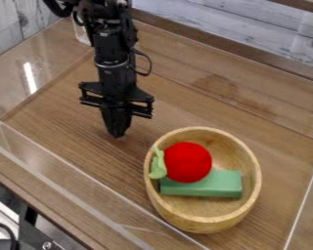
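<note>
The black robot arm reaches down from the top left, its gripper (pixel 116 126) low over the wooden table at centre left; whether its fingers are open or shut is hard to tell. To its lower right a wooden bowl (pixel 233 214) holds a red ball (pixel 187 162), a green block (pixel 219 184) and a light green piece (pixel 158 164) at the left rim.
The table (pixel 250 78) is bare to the right of the arm and at the lower left. Its edges show at the left, with floor and some dark items beyond at the lower left corner.
</note>
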